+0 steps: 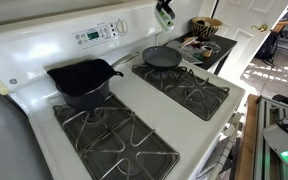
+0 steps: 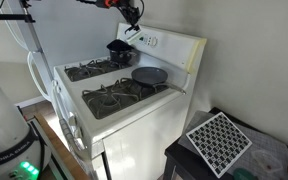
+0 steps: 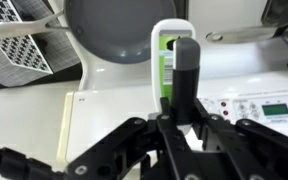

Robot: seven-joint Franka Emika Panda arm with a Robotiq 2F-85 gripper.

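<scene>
A small white and green packet (image 3: 167, 62) is between the fingers of my gripper, which is shut on it in the wrist view. One dark finger hides part of the packet. In exterior view 1 the packet (image 1: 165, 15) hangs high at the top edge, above the stove's back panel, and most of the gripper is out of frame. From the other side, the gripper (image 2: 132, 22) is above the back of the stove, with the packet apart from the cooktop.
A black pot (image 1: 84, 85) sits on the left burners, and a dark flat pan (image 1: 162, 57) is at the back of the right burners (image 1: 194, 92). The control panel (image 1: 96, 36) rises behind. A perforated white sheet (image 2: 219, 142) lies on a dark table beside the stove.
</scene>
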